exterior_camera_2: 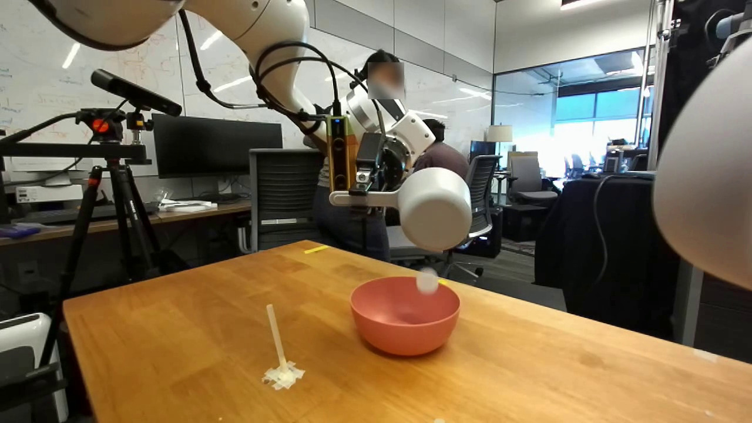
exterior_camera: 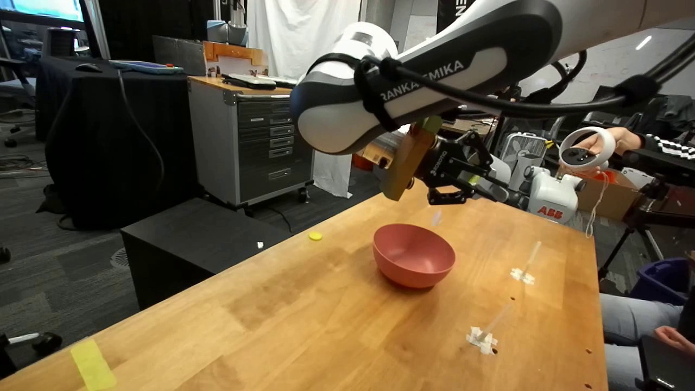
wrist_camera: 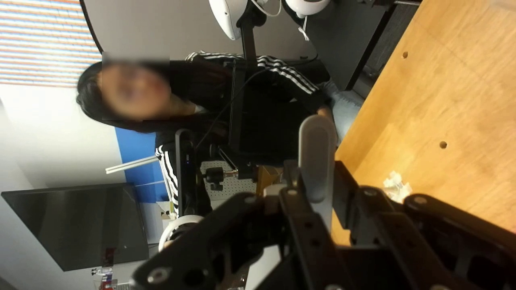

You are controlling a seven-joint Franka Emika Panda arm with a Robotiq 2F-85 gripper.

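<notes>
My gripper is shut on the handle of a pale grey-white scoop (exterior_camera_2: pixel 435 209) with a large round cup. In the wrist view only the handle's end shows between the fingers; the cup is hidden there. Exterior view 2 has the cup hanging above a red bowl (exterior_camera_2: pixel 405 310), tilted, its inside out of sight. Between cup and bowl is a small blurred white thing (exterior_camera_2: pixel 427 281), apparently in mid-air; it also appears beyond the bowl in exterior view 1. A small yellow disc (exterior_camera: pixel 315 235) is at the table's left edge, outside the bowl.
Two thin upright sticks are taped to the wooden table (exterior_camera: pixel 293 313), one near its right side (exterior_camera: pixel 526 264), another closer (exterior_camera: pixel 485 335). Yellow tape (exterior_camera: pixel 93 365) marks the near left corner. Much of the tabletop is bare. A person sits beside the table.
</notes>
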